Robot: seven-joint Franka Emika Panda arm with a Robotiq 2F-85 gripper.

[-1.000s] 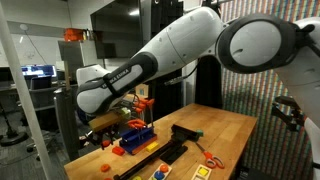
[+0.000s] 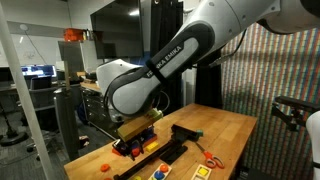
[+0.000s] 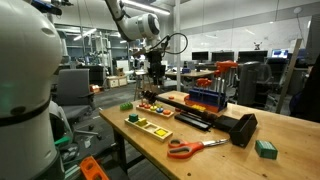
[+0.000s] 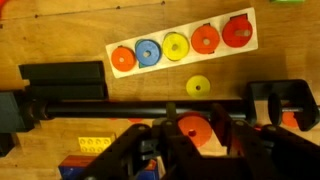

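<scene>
In the wrist view my gripper points down over the table with its fingers apart. A red-orange disc [image 4: 196, 128] shows in the gap between them; contact with either finger cannot be made out. Just above it in the picture lies a loose yellow disc [image 4: 197, 86]. A pale wooden board [image 4: 222, 48] carries several coloured discs in a row. Between the board and the red-orange disc stretches a long black bar tool [image 4: 120, 108]. Exterior view 2 has the gripper [image 3: 157, 74] above the table's far end; exterior view 1 shows the arm [image 2: 130, 90] above the left part.
A blue bin [image 3: 205, 98] with orange-handled tools stands beside the work area. Red-handled scissors [image 3: 195, 148], a black tool [image 3: 240, 128] and a green block [image 3: 265, 149] lie nearby. The right part of the wooden table [image 2: 225, 125] is largely clear.
The arm has come lower and nearer to the camera in exterior view 1, now covering much of the blue bin. The objects on the table look unmoved.
</scene>
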